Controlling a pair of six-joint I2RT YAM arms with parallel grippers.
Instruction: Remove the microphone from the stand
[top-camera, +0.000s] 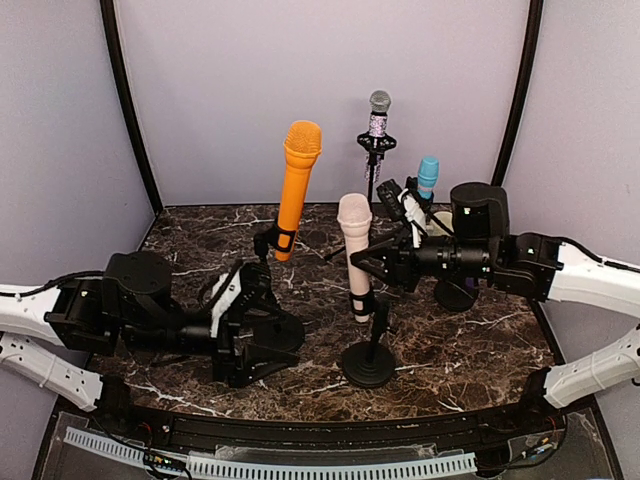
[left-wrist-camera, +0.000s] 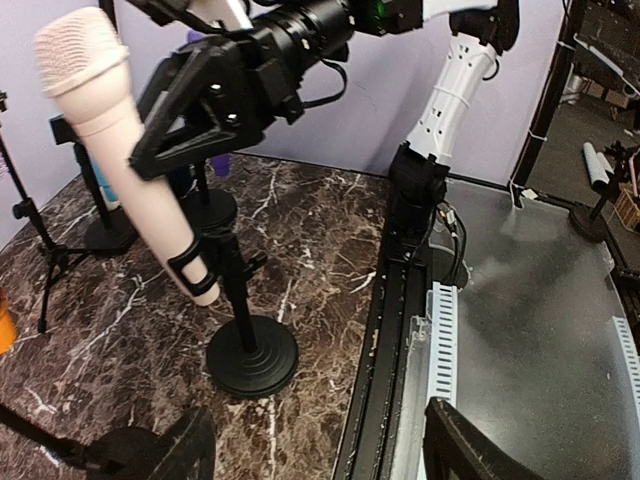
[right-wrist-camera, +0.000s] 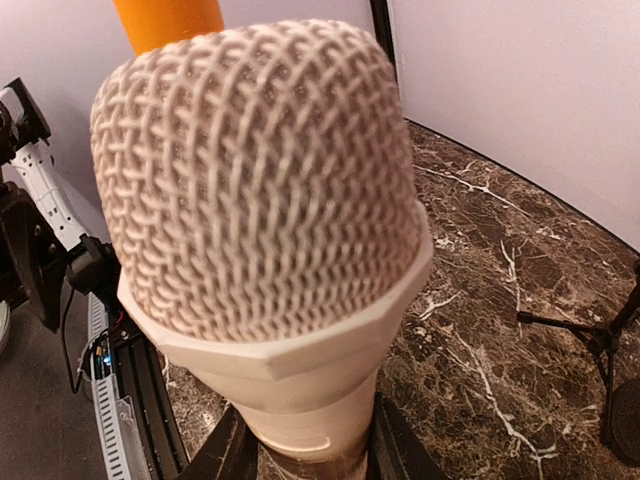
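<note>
A pale pink microphone (top-camera: 356, 225) sits in the clip of a short black stand (top-camera: 368, 368). My right gripper (top-camera: 372, 258) is shut on its upper body, just below the mesh head (right-wrist-camera: 255, 180), which fills much of the right wrist view. In the left wrist view the microphone (left-wrist-camera: 135, 170) leans over the stand (left-wrist-camera: 252, 355), its lower end at the clip. My left gripper (top-camera: 265, 362) is at the front left, open, low and short of the pink microphone's stand, with nothing seen between its fingers.
An orange microphone (top-camera: 296, 190) on a stand is left of centre, partly behind my left arm. A silver microphone (top-camera: 380, 101) and a blue one (top-camera: 428, 172) stand at the back right, a purple one behind my right arm. Bare marble lies at the back left.
</note>
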